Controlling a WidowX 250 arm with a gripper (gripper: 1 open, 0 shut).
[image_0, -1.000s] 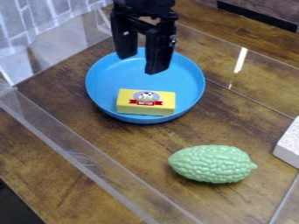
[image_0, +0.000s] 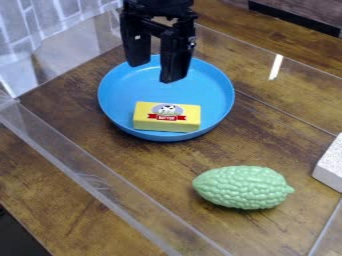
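A black gripper (image_0: 155, 62) hangs over the back of a blue bowl (image_0: 124, 96), its two fingers pointing down with a gap between them. Nothing shows in that gap. In the bowl's front part lies a yellow butter box (image_0: 181, 116) with a cow label, below and apart from the gripper. A green bumpy gourd-like object (image_0: 242, 188) rests on the wooden table (image_0: 160, 200), in front of the bowl to the right.
A white block (image_0: 331, 163) sits at the right edge. Clear plastic walls run along the left and lower right. Bare wood shows left of the gourd and right of the bowl.
The gripper has shifted slightly to the left. The bowl, butter box and gourd have not moved.
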